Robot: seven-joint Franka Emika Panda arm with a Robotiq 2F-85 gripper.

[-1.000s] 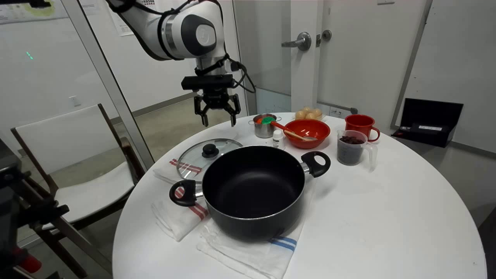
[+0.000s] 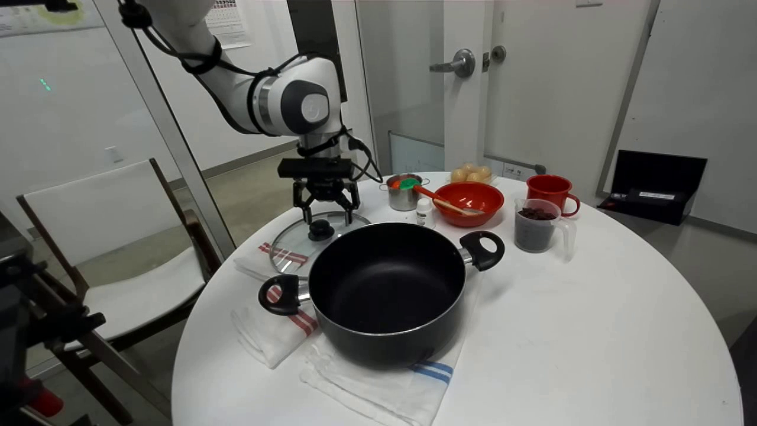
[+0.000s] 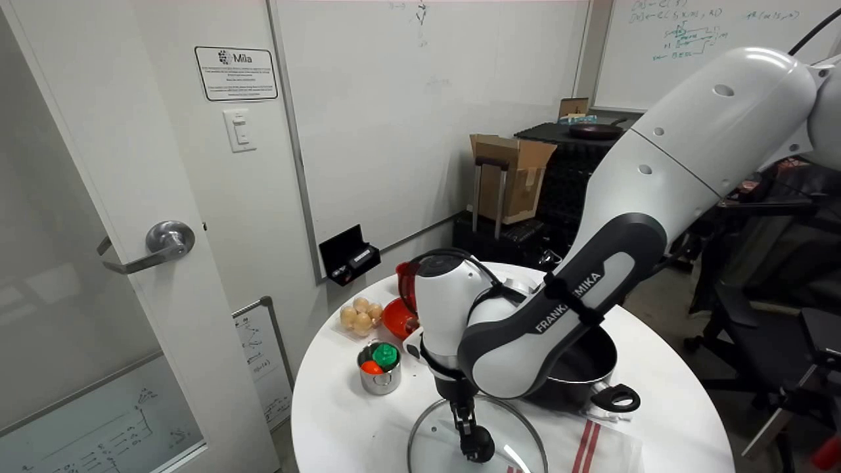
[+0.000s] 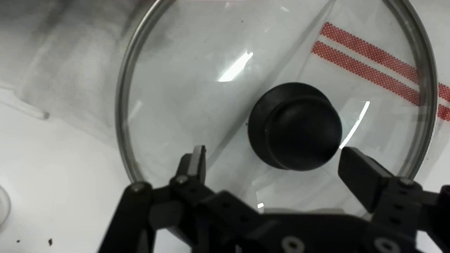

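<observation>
A glass lid (image 2: 294, 238) with a metal rim lies on a red-striped towel behind the pot. Its round black knob (image 4: 301, 128) stands up from the middle. My gripper (image 2: 331, 219) is low over the lid, open, with its fingertips around the knob's height in exterior view 1. In the wrist view the knob appears ahead of the gap between the fingers, not clasped by them. The black pot (image 2: 388, 284) stands uncovered and empty on towels. Exterior view 2 shows the gripper side-on, close to the knob (image 3: 477, 445).
Behind the pot are a small steel pot (image 2: 404, 196), a white bottle (image 2: 424, 212) and a red bowl (image 2: 465, 194) holding utensils. A measuring cup (image 2: 533, 231) and red mug (image 2: 550, 189) stand farther right. The table's right front (image 2: 603, 341) is clear.
The arm has come down, bringing my open gripper from well above the lid to knob height. Lid, pot and the other tabletop things are where they were.
</observation>
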